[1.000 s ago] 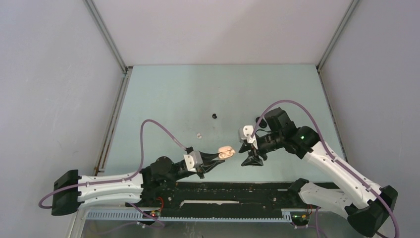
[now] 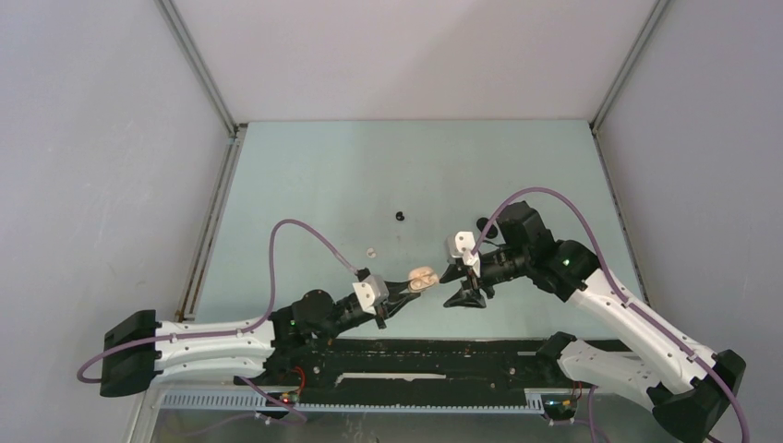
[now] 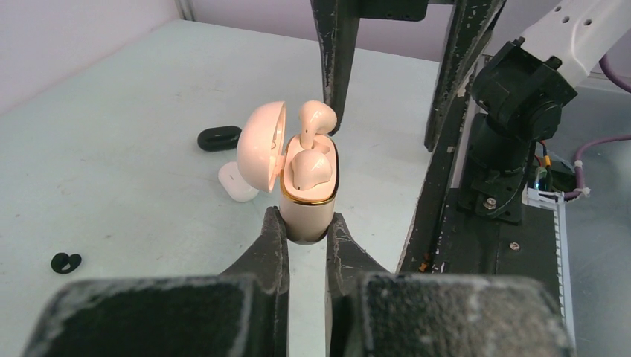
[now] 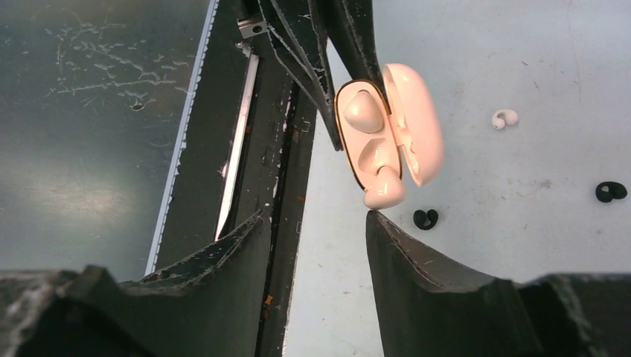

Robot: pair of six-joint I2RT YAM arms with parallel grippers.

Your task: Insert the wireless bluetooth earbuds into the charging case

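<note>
My left gripper is shut on the open cream charging case (image 3: 305,212), holding it upright with the lid (image 3: 259,145) swung aside. One earbud lies in a slot; the other earbud sticks up from the case's far end, as the right wrist view also shows at the case's lower end (image 4: 384,190). My right gripper is open beside the case, nothing between its fingers, its tips very close to the protruding earbud.
On the table (image 2: 305,185) lie small black earbuds (image 4: 611,191), a white earbud (image 4: 504,119), a black case (image 3: 219,137) and a white case (image 3: 238,181). The table's front edge runs just below both grippers.
Compared with a second ago, my left gripper and the case have shifted slightly right, and my right gripper slightly left and up, narrowing the gap between them.
</note>
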